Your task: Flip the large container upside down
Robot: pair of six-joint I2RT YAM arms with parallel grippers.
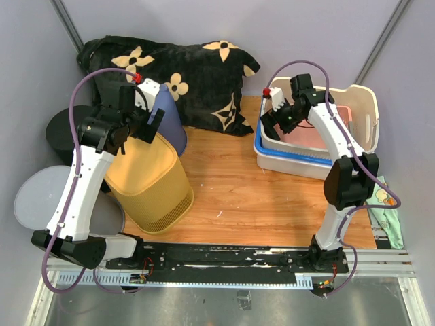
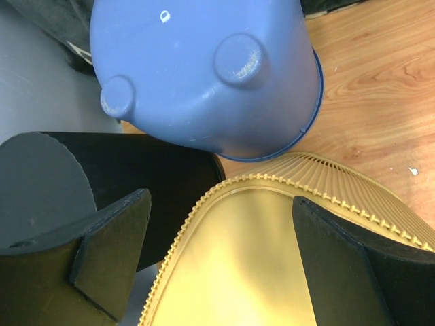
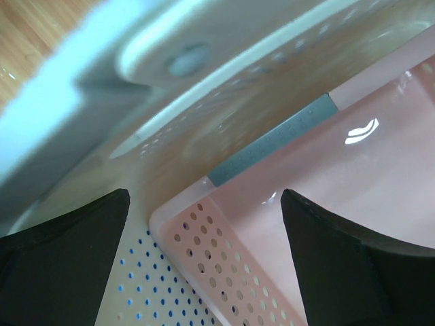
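Observation:
At the right of the top view a large beige container (image 1: 367,115) stands open side up, nested in a white tub (image 1: 292,166) with a blue rim. A pink perforated basket (image 1: 307,137) lies inside it. My right gripper (image 1: 277,126) is at the container's left side, its fingers wide apart. In the right wrist view the basket (image 3: 353,176) fills much of the gap between the fingers, and the pale rims run past at upper left; no grip on them shows. Over the upturned yellow bin (image 1: 151,178), my left gripper (image 1: 149,127) hangs open and empty.
Behind the yellow bin is an upturned blue bin (image 1: 171,117). Black (image 1: 62,136) and grey (image 1: 51,200) round containers sit at far left. A dark flowered cushion (image 1: 194,81) leans on the back wall. The middle of the wooden floor (image 1: 224,183) is bare.

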